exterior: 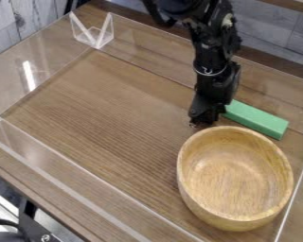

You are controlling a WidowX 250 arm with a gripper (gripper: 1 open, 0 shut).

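The black gripper [207,113] reaches down from the top of the view to the tabletop, just left of a green rectangular block [259,120] and above a large wooden bowl [233,210]. The gripper is shut, with nothing visible between its fingers, though its dark tips are hard to make out against each other. The block lies angled along the right side, its left end close to or touching the gripper.
A clear plastic object [94,30] stands at the back left. The wooden table [91,113] is clear across the left and middle. A wall runs along the back right.
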